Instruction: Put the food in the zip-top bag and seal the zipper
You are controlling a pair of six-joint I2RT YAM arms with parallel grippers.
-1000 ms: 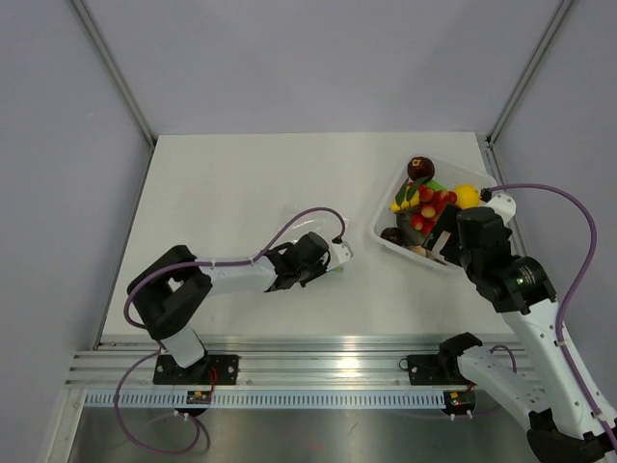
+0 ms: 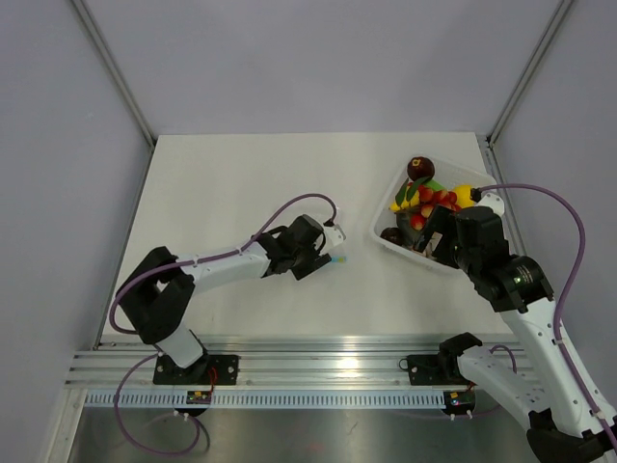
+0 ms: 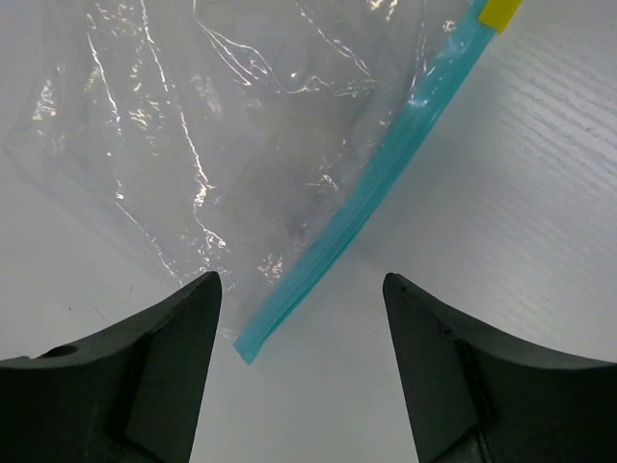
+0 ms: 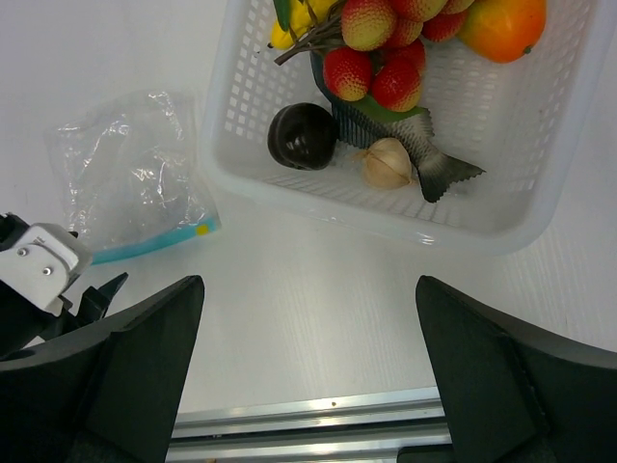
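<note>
An empty-looking clear zip bag (image 3: 231, 125) lies flat on the table, its teal zipper (image 3: 349, 217) and yellow slider (image 3: 498, 12) along one edge. My left gripper is over the zipper's end with parted fingers, nothing held; the zipper strip shows between them. In the top view my left gripper hides much of the bag (image 4: 130, 169). The food sits in a white basket (image 4: 492, 207): red fruits (image 4: 395, 87), a dark round item (image 4: 302, 137), a fish (image 4: 443, 172), a pale bulb (image 4: 388, 162) and an orange fruit (image 4: 499, 29). My right gripper hangs open over the basket's near side.
The white table (image 2: 212, 164) is clear to the left and back. A metal rail (image 2: 308, 342) runs along the front edge. The basket is just right of the bag.
My left gripper has shifted left over the last second. The right arm is nearly still.
</note>
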